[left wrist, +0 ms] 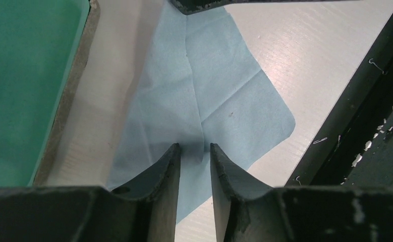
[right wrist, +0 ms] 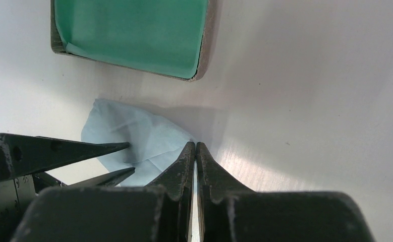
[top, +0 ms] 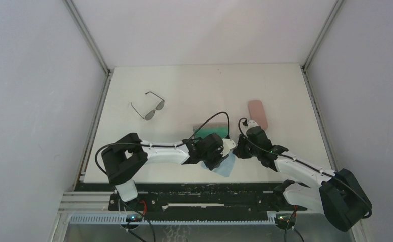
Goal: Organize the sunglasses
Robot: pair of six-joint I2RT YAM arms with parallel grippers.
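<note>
The sunglasses (top: 154, 111) lie with temples spread at the left rear of the table. Near the front edge is a light blue cloth (top: 226, 166), creased and partly lifted. Just above its fold, my left gripper stands part open, with cloth visible beneath and between its fingertips but not clamped. My right gripper is shut at the cloth's far corner, and the fabric rises to its tips, pinched there. In the top view, the left arm covers part of the cloth. The open green-lined case (right wrist: 133, 35) sits behind the cloth, half hidden by the left arm.
A pink case (top: 258, 113) lies at the right rear. The two grippers are close to each other over the cloth. Bare table (top: 199, 85) stretches across the back, and the front edge is close to the cloth.
</note>
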